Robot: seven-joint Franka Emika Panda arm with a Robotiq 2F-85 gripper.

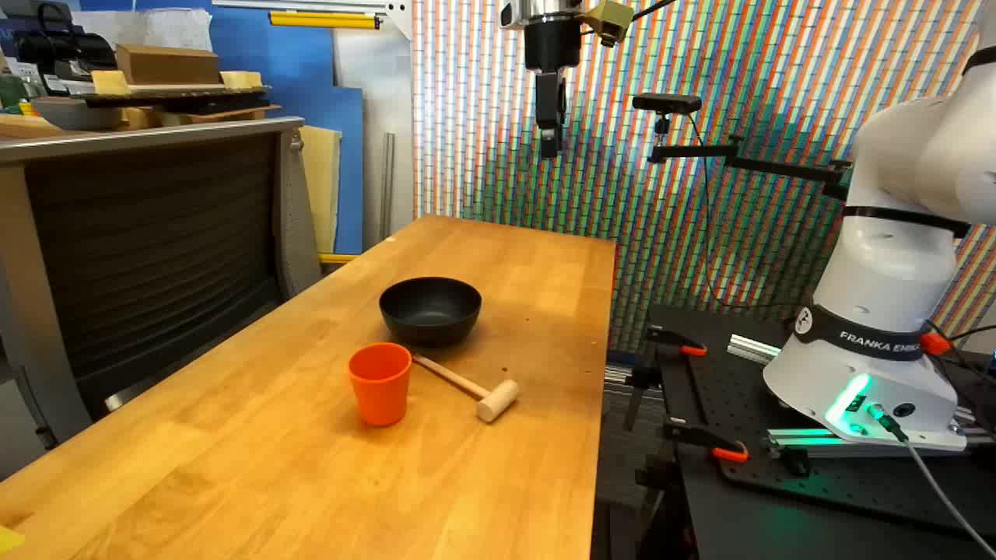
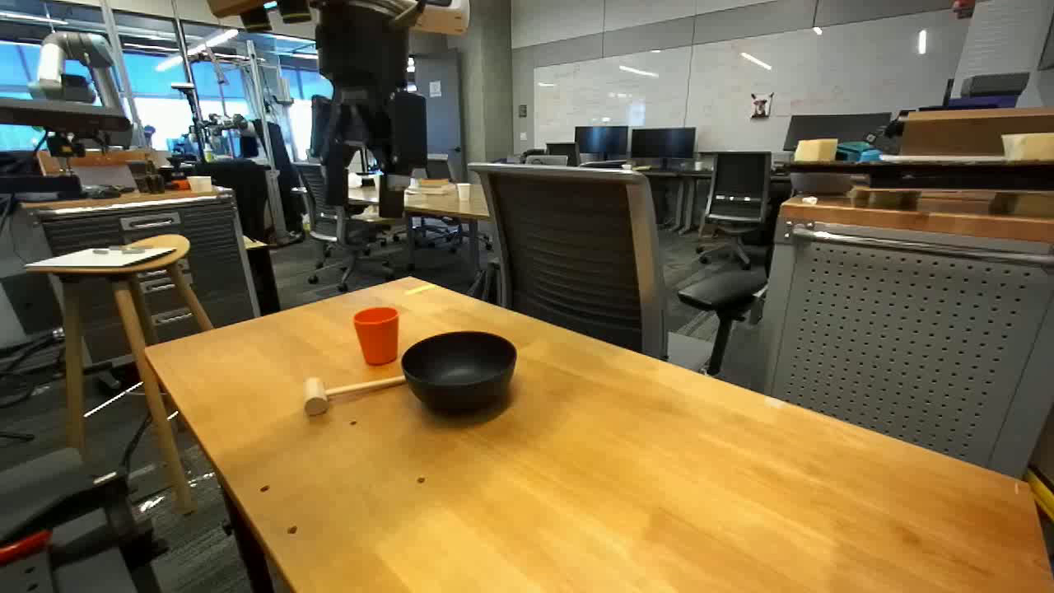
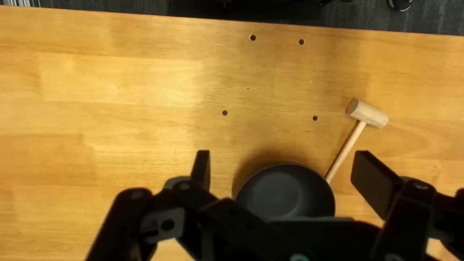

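My gripper is open and empty, high above the table; in exterior view 2 its two fingers hang well apart. Below it, in the wrist view, the black bowl shows between the fingers, its lower part hidden by the gripper body. A wooden mallet lies flat, the end of its handle at the bowl's rim. An orange cup stands upright beside the mallet and bowl in exterior view 1; the wrist view does not show it. The bowl appears empty.
The wooden table is otherwise mostly clear, with wide free room around the three objects. A grey chair stands against its far side in exterior view 2. The robot base is beyond the table's right edge in exterior view 1.
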